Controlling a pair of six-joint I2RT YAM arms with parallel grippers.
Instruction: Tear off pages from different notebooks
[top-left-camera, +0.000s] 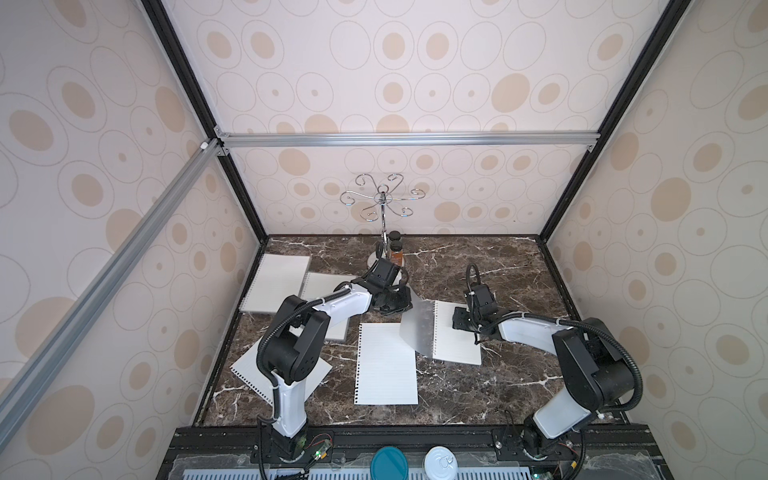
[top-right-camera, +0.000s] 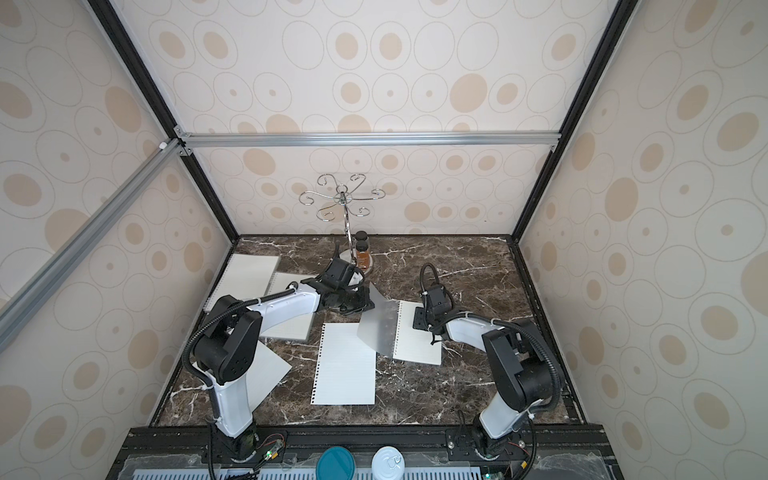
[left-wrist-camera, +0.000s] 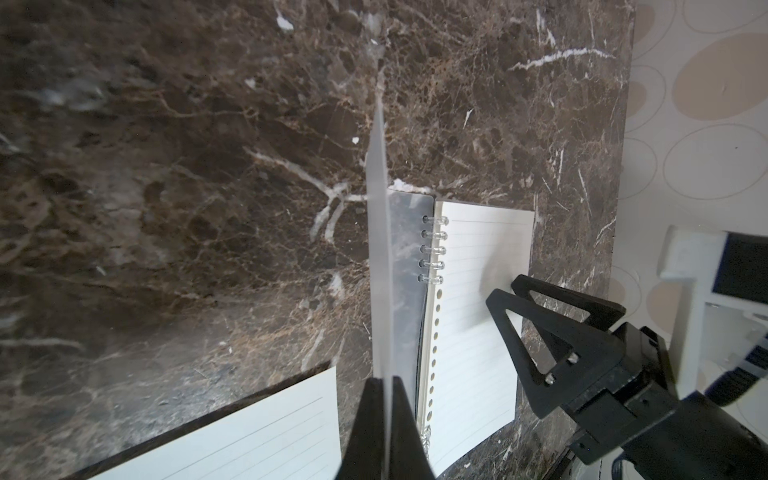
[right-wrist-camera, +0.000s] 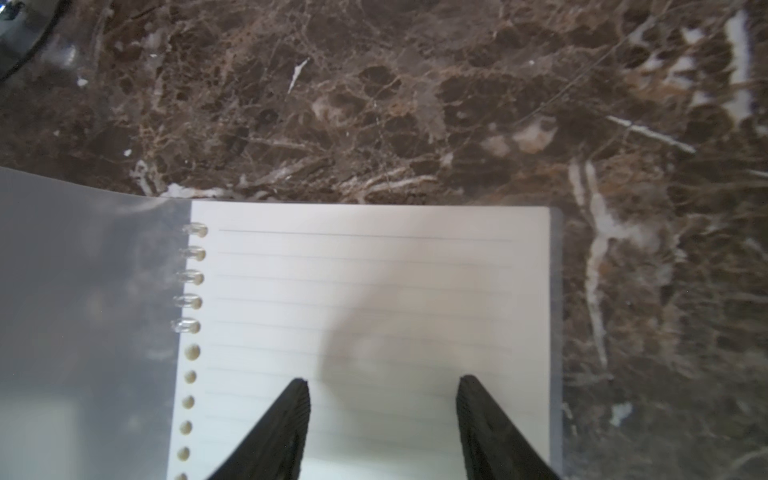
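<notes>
An open spiral notebook (top-left-camera: 456, 344) lies right of centre, its lined page facing up. My left gripper is shut on its translucent cover (left-wrist-camera: 380, 176), lifting it. My right gripper is over the lined page (right-wrist-camera: 368, 280), fingertips apart in its wrist view; whether they grip paper is unclear. A lined sheet (top-left-camera: 385, 368) with a perforated edge lies in front of the notebook. Other notebooks (top-left-camera: 272, 280) lie at the left, and another white pad or sheet (top-right-camera: 264, 376) at front left.
A chrome stand (top-left-camera: 384, 200) with a dark-lidded jar (top-left-camera: 396, 252) stands at the back centre, behind my left gripper. The marble surface is bare at back right and front right. Patterned walls enclose the sides and back.
</notes>
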